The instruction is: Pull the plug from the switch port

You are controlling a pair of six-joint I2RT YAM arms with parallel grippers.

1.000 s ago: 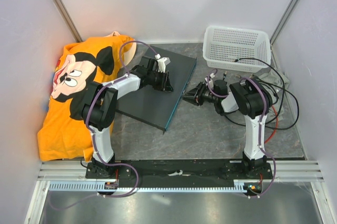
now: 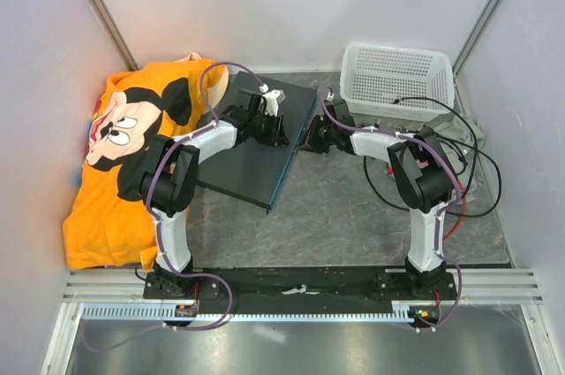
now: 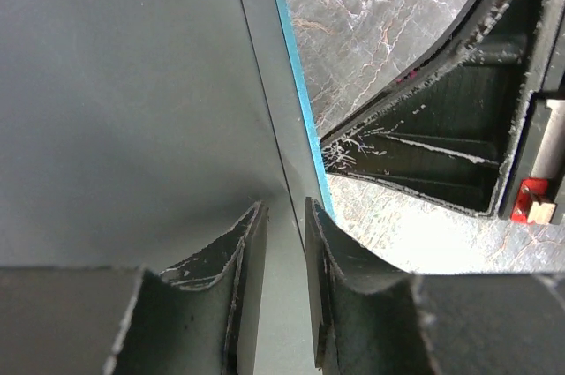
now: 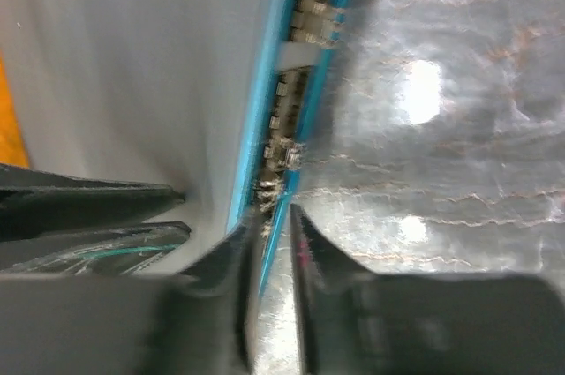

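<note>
A flat dark switch (image 2: 243, 172) lies angled on the grey floor, its blue-edged port side (image 4: 265, 101) facing right. In the right wrist view that side shows rows of metal ports; I cannot tell whether a plug sits in one. My left gripper (image 2: 276, 135) is over the switch's top near that edge, its fingers (image 3: 362, 313) slightly apart with nothing visible between them. My right gripper (image 2: 309, 138) is at the port edge, fingertips beside the lower ports, blurred in its own view, with a narrow gap between them.
A white basket (image 2: 397, 75) stands at the back right, with black and red cables (image 2: 472, 181) below it. An orange cartoon cloth (image 2: 106, 216) covers the left. The floor in front of the switch's right side is clear.
My right gripper has moved left to the port edge. The switch has shifted a little leftward, and my left gripper has moved slightly toward the back.
</note>
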